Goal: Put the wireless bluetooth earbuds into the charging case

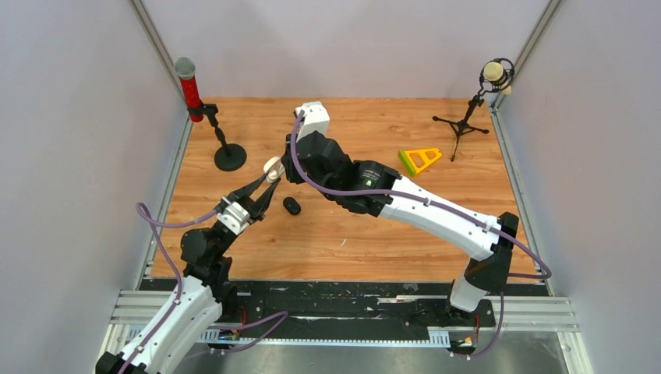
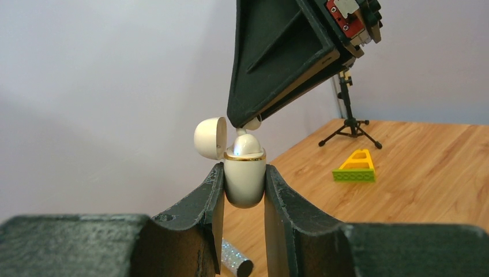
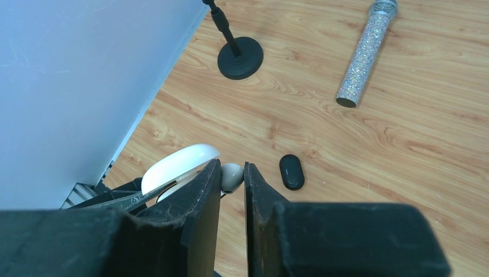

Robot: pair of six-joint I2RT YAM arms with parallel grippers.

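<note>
My left gripper is shut on the cream charging case (image 2: pixel 244 179), held upright with its lid (image 2: pixel 209 137) open; a white earbud (image 2: pixel 248 144) shows in it. My right gripper is shut on a white earbud, just over the case in the left wrist view, where that earbud's stem shows above the case. In the right wrist view the case's lid (image 3: pixel 180 164) is beside the fingers and the case body is mostly hidden. From above, the two grippers meet left of centre.
A black oval object (image 1: pixel 291 206) lies on the wooden table (image 1: pixel 366 234). A glittery microphone (image 3: pixel 366 57) lies behind the grippers. A red microphone on a stand (image 1: pixel 192 93) is at back left; a yellow wedge (image 1: pixel 421 160) and a tripod stand (image 1: pixel 460 125) are at right.
</note>
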